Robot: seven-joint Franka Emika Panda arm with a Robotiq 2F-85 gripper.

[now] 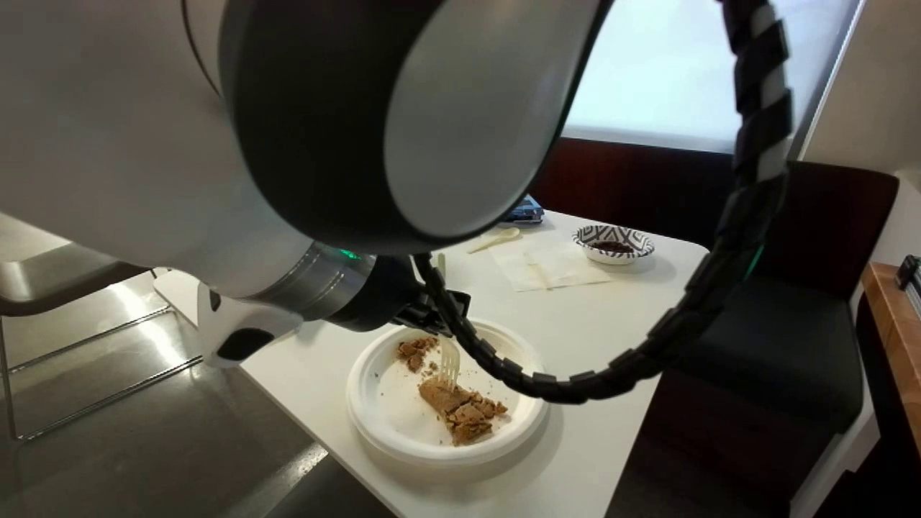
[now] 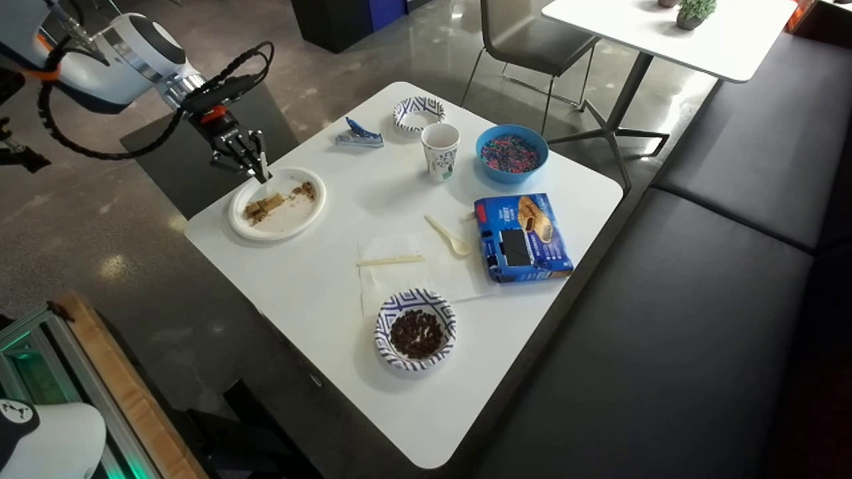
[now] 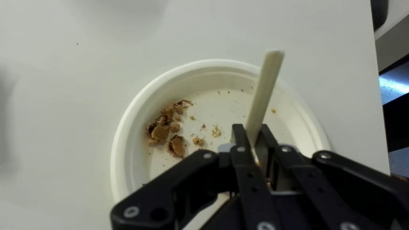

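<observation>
A pale fork [image 1: 450,360] points tines down over a white plate [image 1: 371,422], and my gripper is shut on its handle [image 3: 264,90]. In exterior view 1 the tines meet the far end of a brown, crumbling pastry bar [image 1: 449,398]; whether they pierce it cannot be told. Smaller pastry pieces [image 3: 160,132] and loose crumbs lie on another part of the plate. The wrist view has the tines and the bar mostly hidden behind my fingers [image 3: 240,143]. From exterior view 2, the gripper [image 2: 263,177] is low above the plate's edge.
A blue wrapper [image 2: 361,134], patterned bowls, a paper cup [image 2: 440,152], a blue bowl [image 2: 485,169] and a blue box [image 2: 523,238] are elsewhere on the table. A spoon [image 2: 457,244] and a pale knife [image 2: 391,260] lie by a napkin. Bare tabletop surrounds the plate.
</observation>
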